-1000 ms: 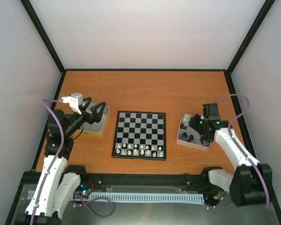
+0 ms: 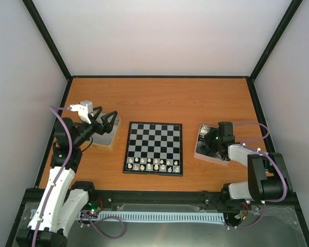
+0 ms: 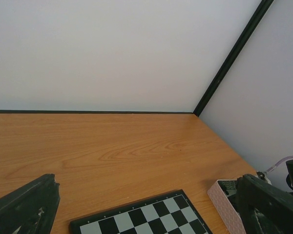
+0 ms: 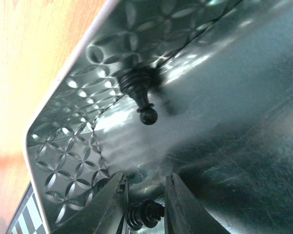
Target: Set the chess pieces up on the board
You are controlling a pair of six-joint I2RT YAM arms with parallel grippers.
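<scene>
The chess board (image 2: 154,142) carries cream pieces on its two near rows; the far rows are empty. My left gripper (image 2: 106,118) hangs open over the left container (image 2: 113,141). My right gripper is down inside the pink box (image 2: 210,159) right of the board, part open. Behind and between its fingertips a dark piece (image 4: 144,214) shows at the bottom of the right wrist view; whether it is touched I cannot tell. Another dark piece (image 4: 139,90) lies higher in that view against the patterned wall.
The wooden table (image 2: 161,96) is clear behind the board. A dark frame with pale walls surrounds the workspace, and a rail runs along the front edge.
Over the last second my right arm has lowered and bent, bringing the gripper deeper into the pink box. The left arm has barely moved.
</scene>
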